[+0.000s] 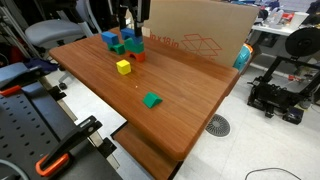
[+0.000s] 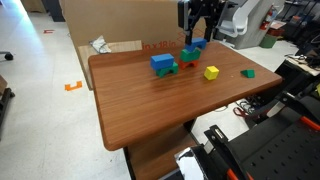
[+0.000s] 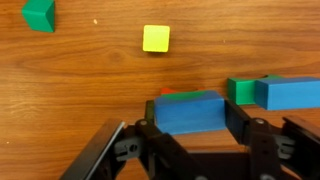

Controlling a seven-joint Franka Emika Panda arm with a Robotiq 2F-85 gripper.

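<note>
My gripper is shut on a blue block [image 3: 190, 114], one finger at each end. In the wrist view, slivers of a green block [image 3: 181, 96] and a red block [image 3: 169, 91] show beneath it. Exterior view 1 has this green block [image 1: 135, 45] over the red one [image 1: 140, 57], directly under the held block. Whether the held block touches the green one, I cannot tell. Beside this stack, a second blue block [image 3: 290, 94] lies on another green block [image 3: 241, 90].
A yellow block [image 3: 156, 38] and a loose green block [image 3: 39, 14] lie apart on the wooden table. The table [image 1: 190, 90] is clear over much of its surface. A cardboard panel [image 1: 200, 30] stands along one side.
</note>
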